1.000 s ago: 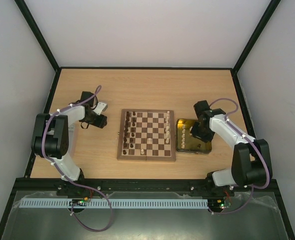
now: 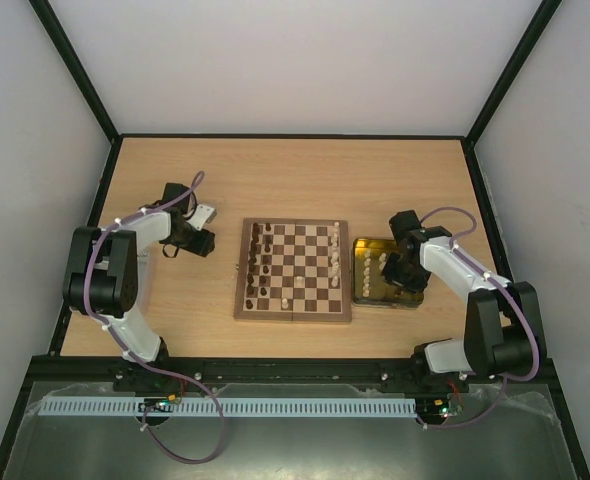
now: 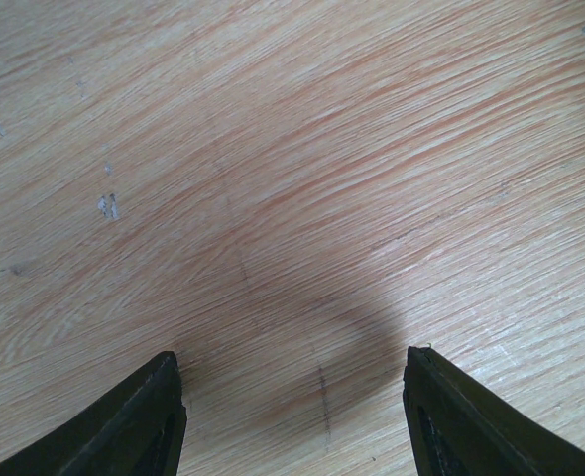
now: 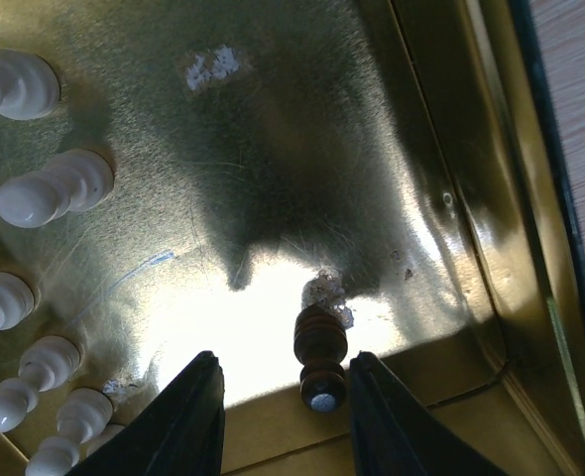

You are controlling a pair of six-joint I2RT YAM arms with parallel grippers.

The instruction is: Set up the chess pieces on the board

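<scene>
The chess board [image 2: 320, 315] lies mid-table, with dark pieces [image 2: 253, 255] along its left side and white pieces [image 2: 335, 260] along its right; two white pieces stand farther in. A gold tray [image 2: 359, 292] sits to its right. In the right wrist view, several white pieces [image 4: 57, 188] lie at the tray's left, and one dark piece [image 4: 320, 342] lies near a wall of the tray. My right gripper is open over the tray, with the dark piece between its fingertips, close to the right finger [image 4: 372, 407]. Over bare wood, my left gripper is open and empty.
The tray's raised walls [image 4: 501, 198] stand close around the right gripper. Bare table [image 2: 295, 180] stretches behind the board, and the area beneath the left gripper is clear. A corner of something brown shows at the left wrist view's upper right.
My right gripper has come a little nearer the front of the tray, covering more of its right part in the top view. The left arm and the board's pieces look unmoved.
</scene>
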